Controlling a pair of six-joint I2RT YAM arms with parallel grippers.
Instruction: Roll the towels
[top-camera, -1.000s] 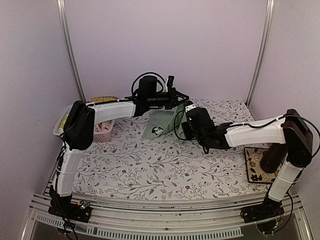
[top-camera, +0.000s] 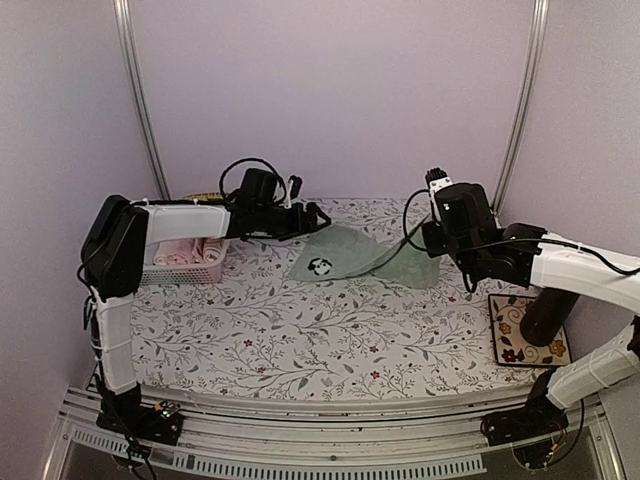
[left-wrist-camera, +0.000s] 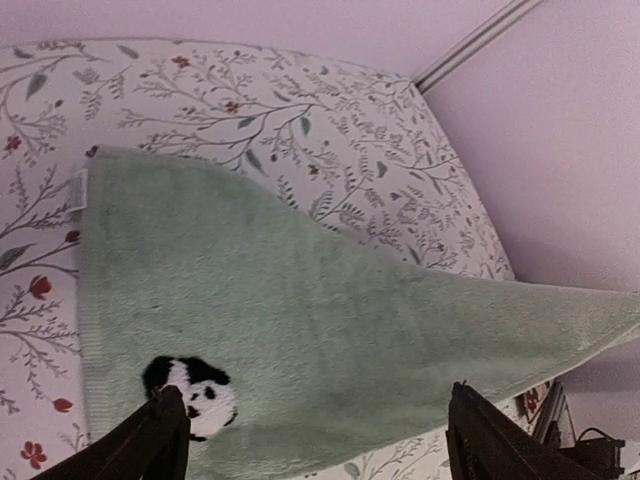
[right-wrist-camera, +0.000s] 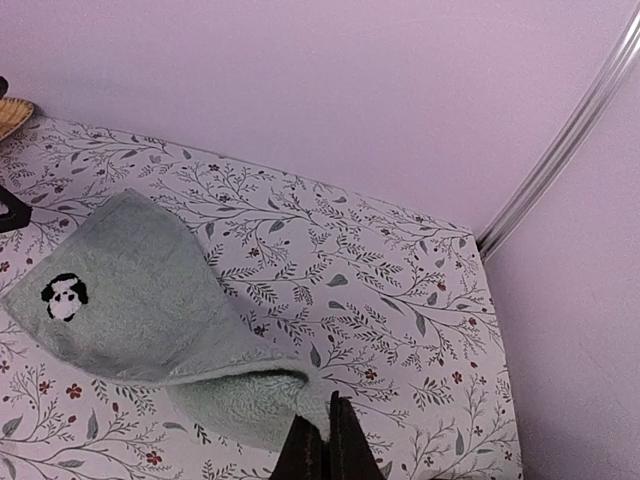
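Observation:
A pale green towel (top-camera: 340, 255) with a panda face lies partly flat on the floral mat, its right part lifted and folded over. My right gripper is shut on that right end, which rises to its fingertips (right-wrist-camera: 337, 430). My left gripper stands open above the towel's left part (left-wrist-camera: 230, 290), nothing between its fingers. In the right wrist view the panda corner (right-wrist-camera: 64, 297) lies flat at the left.
A basket (top-camera: 180, 272) holding rolled pink towels stands at the left. A patterned tray (top-camera: 505, 350) with a dark cylinder (top-camera: 545, 315) is at the right front. The mat's front half is clear except for the tray and cylinder at the right.
Both grippers have moved apart, left gripper to the left and right gripper to the right, pulling the towel's end rightward and spreading it out. The left gripper no longer holds the towel.

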